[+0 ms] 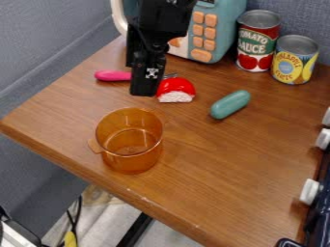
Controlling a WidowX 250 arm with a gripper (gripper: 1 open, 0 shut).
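My black gripper (145,75) hangs over the back left of the wooden table, just left of a red toy piece (176,90) with a white face and in front of a pink-handled utensil (112,75). Whether its fingers are open or shut is unclear. An amber transparent pot (127,140) stands at the front left. A teal oblong object (230,104) lies right of the red piece.
A toy microwave (206,34) stands at the back, partly hidden by the arm. A tomato can (256,43) and a yellow can (294,62) stand back right. A black appliance with white knobs (314,203) lines the right edge. The middle right is clear.
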